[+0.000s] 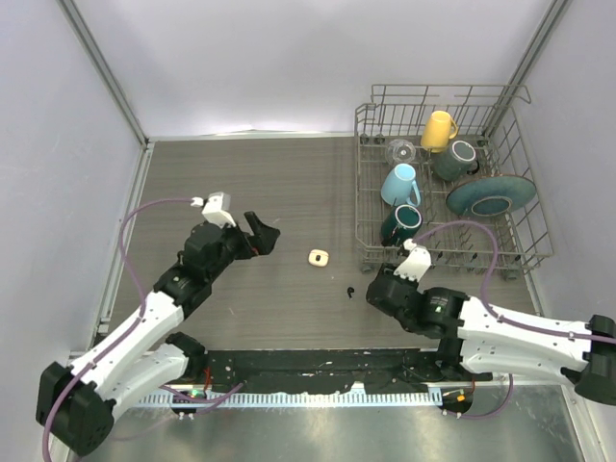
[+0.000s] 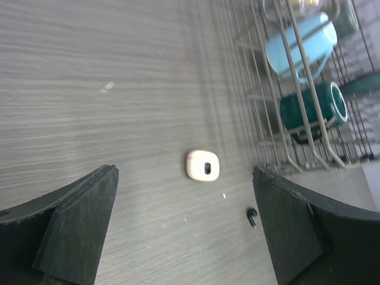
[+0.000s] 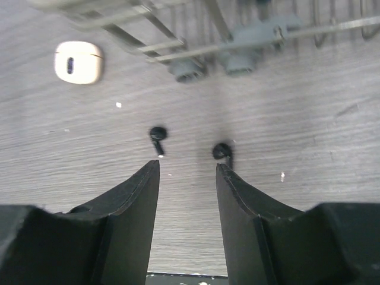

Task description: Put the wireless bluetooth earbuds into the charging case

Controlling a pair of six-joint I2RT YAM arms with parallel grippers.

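The white charging case (image 1: 319, 258) lies on the table between the arms; a dark oval shows on its face in the left wrist view. Two black earbuds rest apart on the wood in the right wrist view: one earbud (image 3: 158, 138) to the left, the other earbud (image 3: 223, 152) just ahead of the right fingertips. My right gripper is part open, its fingers empty. Left of the case, my left gripper (image 1: 263, 234) stands wide open, nothing between its fingers. From above, the right arm hides one earbud.
A wire dish rack (image 1: 360, 192) at the back right holds several mugs and a plate (image 1: 491, 196); its front feet stand close to the earbuds. The table (image 1: 241, 173) is clear at the back left.
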